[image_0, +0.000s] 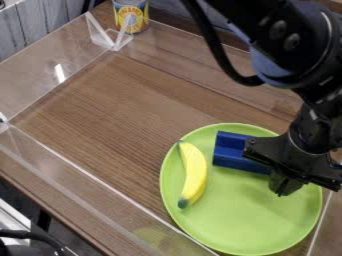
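A green plate (247, 225) lies at the lower right of the wooden table. On it are a yellow banana (191, 180), on the left side, and a blue block (233, 148) along the back. My black gripper (281, 182) is low over the right part of the plate, beside the blue block, which it partly hides. Its fingers appear shut, with nothing visible between them.
A can (130, 15) with an orange and yellow label stands at the back left, near clear plastic pieces along the table's edge. The wooden table (114, 120) is clear left of the plate. A black cable hangs from the arm.
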